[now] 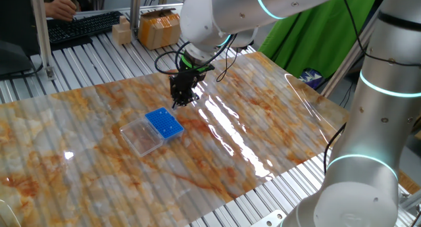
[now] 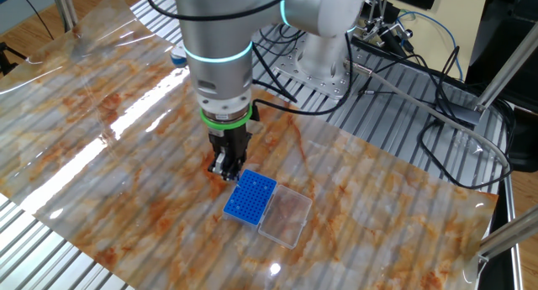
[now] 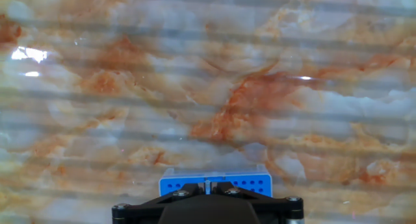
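Note:
A blue rack (image 1: 164, 122) with a grid of small holes lies on the marbled sheet, its clear lid (image 1: 141, 136) opened flat beside it. In exterior view 2 the rack (image 2: 250, 197) and the lid (image 2: 287, 215) lie side by side, just past my gripper (image 2: 225, 166). From the other side, my gripper (image 1: 179, 104) hangs near the rack's back corner. The wrist view has the fingers close together at the bottom edge, in front of part of the rack (image 3: 250, 182). A narrow pale sliver shows at their tips; I cannot make out whether it is a separate object.
A cardboard box (image 1: 160, 28), wooden blocks (image 1: 122, 31) and a keyboard (image 1: 89, 27) stand behind the marbled sheet (image 1: 72, 181). A person's hand (image 1: 60, 9) is by the keyboard. Around the rack and lid the sheet is free, with bright glare to the right.

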